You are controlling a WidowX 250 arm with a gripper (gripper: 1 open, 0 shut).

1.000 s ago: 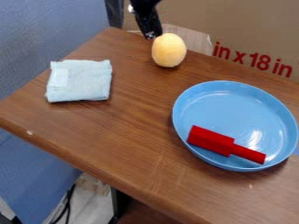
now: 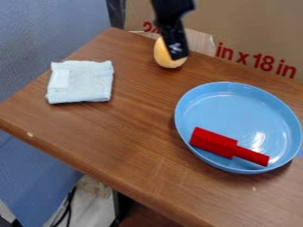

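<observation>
My gripper [image 2: 168, 37] hangs blurred at the top centre, dark, in front of and above a pale yellow round object [image 2: 168, 57] at the back of the wooden table. Whether it is open or shut is unclear. A light blue plate [image 2: 236, 115] on the right holds a red object [image 2: 214, 143] with a narrower end, lying at its front. A folded pale cloth [image 2: 80, 82] lies at the left.
The middle and front of the table [image 2: 142, 151] are clear. A cardboard box [image 2: 254, 31] stands behind the table. A blue padded surface [image 2: 35, 177] borders the left edge.
My gripper has moved right and now partly covers the yellow object. The plate, red object and cloth are unchanged.
</observation>
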